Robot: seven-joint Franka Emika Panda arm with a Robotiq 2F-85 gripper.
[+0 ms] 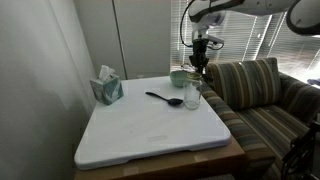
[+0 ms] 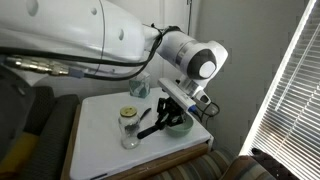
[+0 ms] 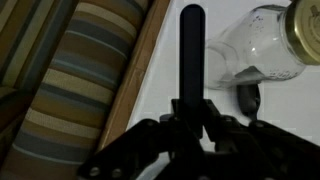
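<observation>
My gripper is shut on a long, dark object [image 3: 192, 50] with a rounded end, which sticks out ahead of the fingers in the wrist view. What exactly it is, I cannot tell. From the second exterior view, this dark object [image 2: 150, 131] slants down beside a clear glass jar [image 2: 130, 130] with a gold lid. The gripper [image 1: 200, 68] is above the table's far right edge in the first exterior view, close behind the jar [image 1: 192, 98]. Whether the held object touches the jar is unclear.
A black spoon [image 1: 168, 99] lies on the white tabletop [image 1: 140, 130], left of the jar. A green bowl [image 1: 179, 77] stands at the far end, and a tissue box [image 1: 107, 88] at the left. The striped couch [image 1: 240, 88] borders the right side. The near tabletop is clear.
</observation>
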